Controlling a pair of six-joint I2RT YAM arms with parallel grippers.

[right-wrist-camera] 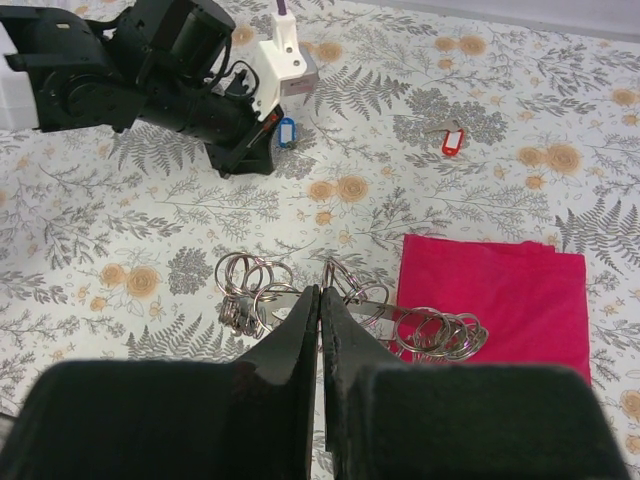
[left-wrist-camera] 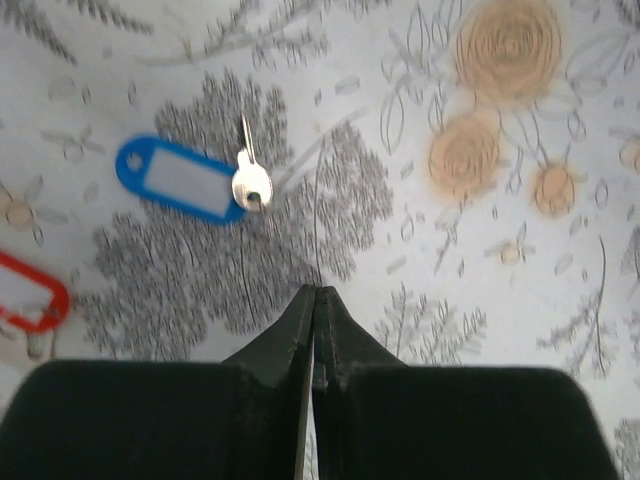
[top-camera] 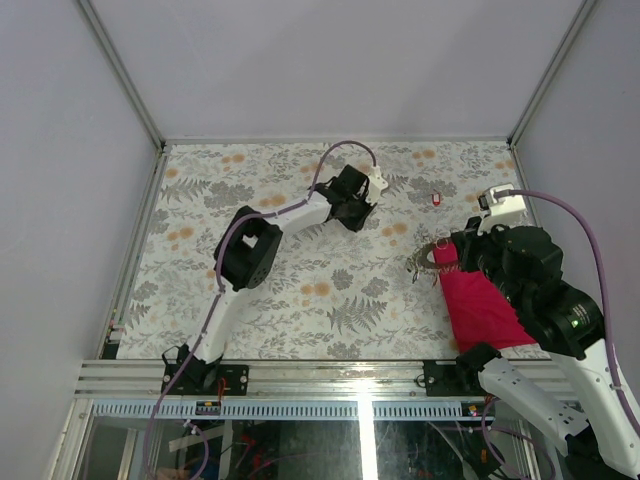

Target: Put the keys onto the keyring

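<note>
The key (left-wrist-camera: 252, 182) with the blue tag (left-wrist-camera: 178, 184) lies on the patterned table in the left wrist view, up and left of my left gripper. Those fingers are shut with nothing between them, and the key is outside them. Just right of the left gripper, the blue tag (right-wrist-camera: 287, 132) also shows in the right wrist view. My right gripper is shut on the keyring, a grey band (right-wrist-camera: 375, 310) strung with several metal rings (right-wrist-camera: 440, 332). It is held up over the table near the red cloth.
A key with a red tag (right-wrist-camera: 453, 142) lies at the back right. Part of another red tag (left-wrist-camera: 30, 295) shows at the left edge of the left wrist view. The red cloth (top-camera: 485, 305) covers the front right. Front left table is clear.
</note>
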